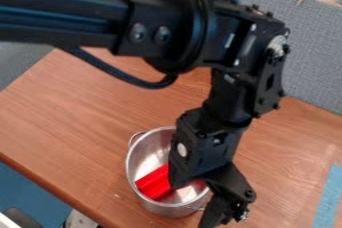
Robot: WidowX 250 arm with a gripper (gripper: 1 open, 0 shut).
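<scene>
A steel pot (146, 147) with wire handles stands near the front of the wooden table. A red object (154, 182) lies inside it, partly hidden by the black gripper (225, 204). The gripper reaches down over the pot's right side and front rim; whether its fingers are open or shut is unclear.
The wooden table (74, 112) is clear to the left of the pot. A light blue tape strip (327, 197) lies at the right. A grey padded wall (301, 62) runs along the back.
</scene>
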